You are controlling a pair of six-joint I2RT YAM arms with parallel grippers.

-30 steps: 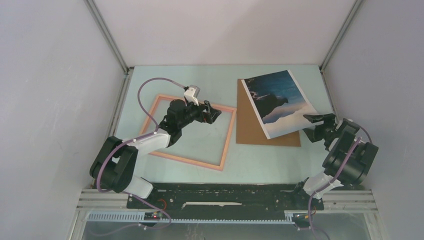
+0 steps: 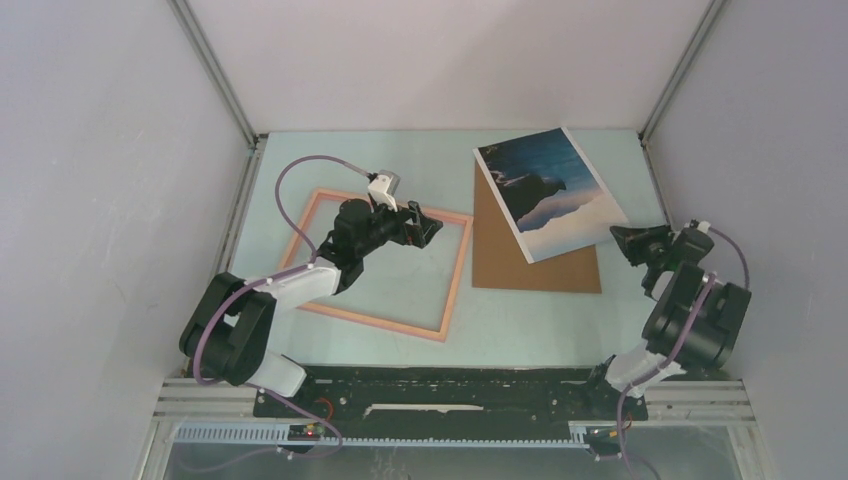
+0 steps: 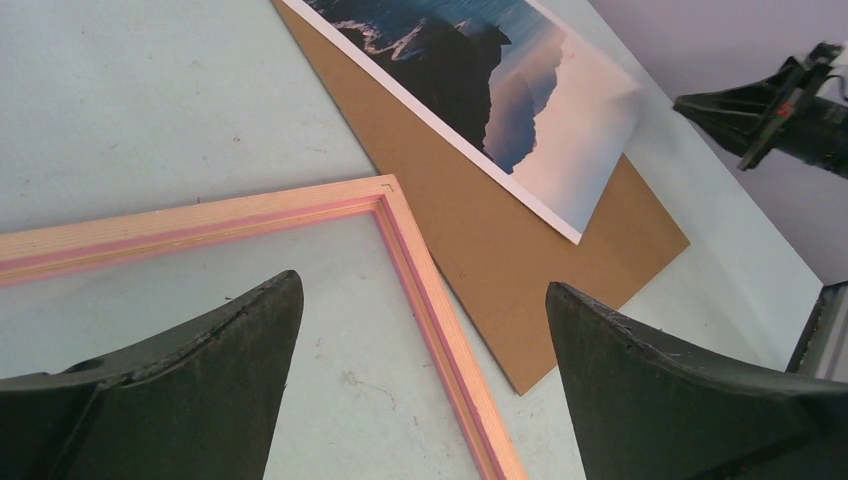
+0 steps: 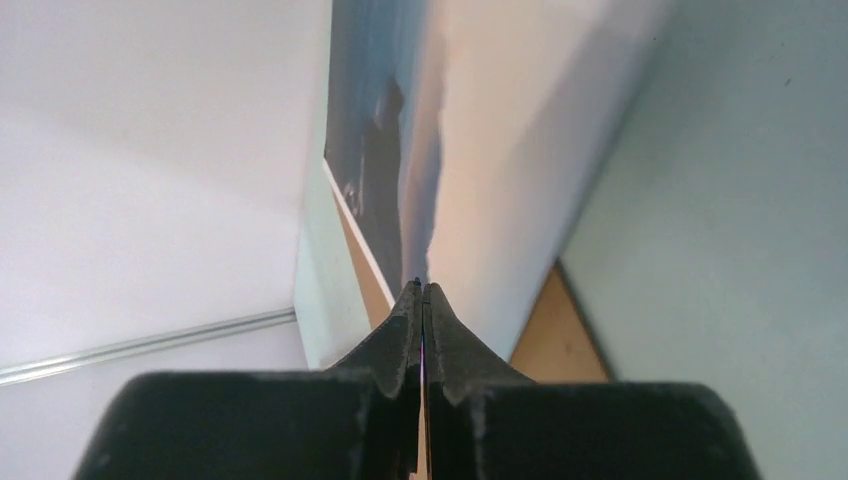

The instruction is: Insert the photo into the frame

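The photo (image 2: 550,195), a dark rock and blue sea with a white border, lies askew over a brown board (image 2: 535,277) on the right of the table. To the left rests the empty light-wood frame (image 2: 456,275). My right gripper (image 2: 613,231) is at the photo's right edge. In the right wrist view its fingers (image 4: 405,345) meet and nothing shows between them; the photo (image 4: 500,150) stretches beyond. A small gap separates these tips from the photo in the left wrist view. Above the frame, my left gripper stands open and empty.
The board's near corner (image 3: 520,380) lies close beside the frame's right side. Bare table shows in front of the board and behind the frame. A wall (image 2: 790,180) rises close by the right arm.
The photo has shifted away toward the back left. My right gripper, open around its edge a second ago, is now shut. The left arm is still.
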